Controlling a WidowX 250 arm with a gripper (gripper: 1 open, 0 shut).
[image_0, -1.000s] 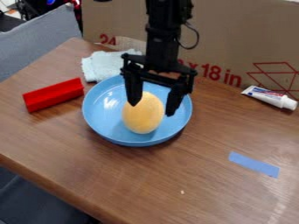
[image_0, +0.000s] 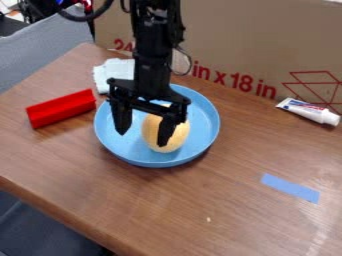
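My black gripper (image_0: 144, 126) hangs open over a light blue plate (image_0: 194, 150), low down, with one finger in front of a round, pale yellow object (image_0: 171, 140) and the other off to its left. The gripper hides part of that object, and I cannot tell whether the fingers touch it.
A red block (image_0: 60, 108) lies left of the plate. A folded light cloth (image_0: 110, 72) is behind it. A white tube (image_0: 309, 111) lies at the right, before a cardboard box (image_0: 267, 50). Blue tape (image_0: 290, 187) marks the bare wood at front right.
The gripper has come down and to the left over the yellow object, which is now more hidden. The other objects look unmoved.
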